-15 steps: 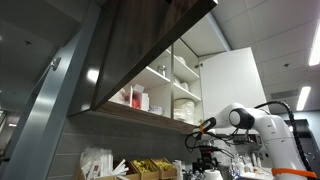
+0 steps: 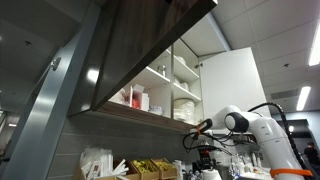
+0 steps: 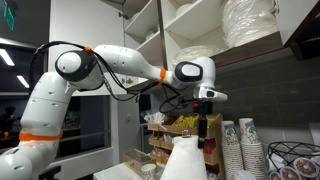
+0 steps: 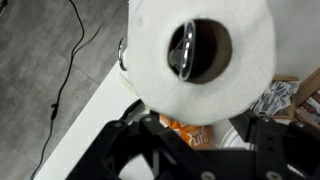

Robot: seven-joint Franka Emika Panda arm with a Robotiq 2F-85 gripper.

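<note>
A white paper towel roll (image 4: 200,92) stands upright in the wrist view, its dark core hole facing up and the metal loop of a holder (image 4: 183,50) rising through it. My gripper has its dark fingers around the roll's near edge, shut on it; the contact itself is partly hidden. In exterior view 2 the gripper (image 3: 203,132) points down at the top right side of the roll (image 3: 185,158). Exterior view 1 shows the arm (image 2: 225,118) only small, at the lower right, with the roll (image 2: 212,174) at the bottom edge.
Several stacks of paper cups (image 3: 250,143) stand to the right in exterior view 2. Wooden snack bins (image 3: 180,125) are behind the gripper. An orange packet (image 4: 190,132) lies beneath it in the wrist view. Overhead, an open cabinet (image 2: 160,88) holds dishes.
In exterior view 1 the forearm and wrist have shifted very slightly. Nothing else visibly differs.
</note>
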